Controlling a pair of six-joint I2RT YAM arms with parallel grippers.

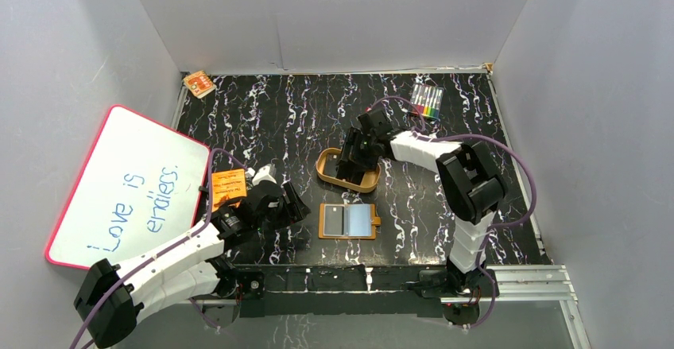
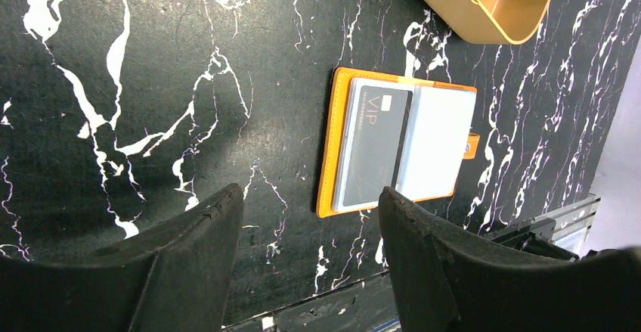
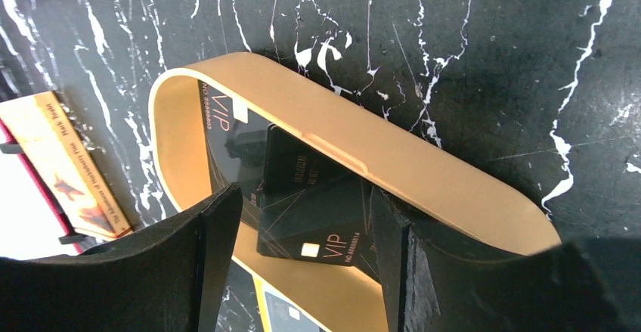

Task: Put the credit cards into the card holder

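Note:
In the right wrist view several black VIP credit cards [image 3: 310, 211] lie in a tan oval container [image 3: 340, 128], which sits mid-table in the top view. My right gripper is open over them, its fingertips at the container. An orange card holder [image 2: 329, 169] lies open on the table, a grey VIP card [image 2: 370, 143] on its left side, clear sleeve on the right. My left gripper stands open with nothing between its fingers, left of the holder.
A whiteboard [image 1: 111, 190] and an orange book [image 1: 229, 180] are on the left. A marker set [image 1: 426, 101] lies at the back right, a small orange item [image 1: 199, 83] at the back left. The back middle of the table is clear.

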